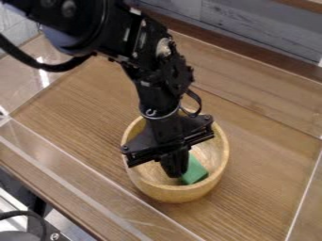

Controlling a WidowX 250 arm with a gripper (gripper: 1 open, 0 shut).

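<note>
My black gripper point(174, 160) hangs down into a pale wooden bowl point(170, 188) at the centre of the camera view, its tips low inside the bowl. A green block point(194, 172) lies in the bowl at the right of the fingertips, partly hidden by them. The fingers look closed together; I see nothing clearly held between them.
The wooden table point(265, 169) is clear to the left and right of the bowl. A pale planked wall point(239, 28) runs along the back. A black cable and metal fittings sit at the lower left beyond the table edge.
</note>
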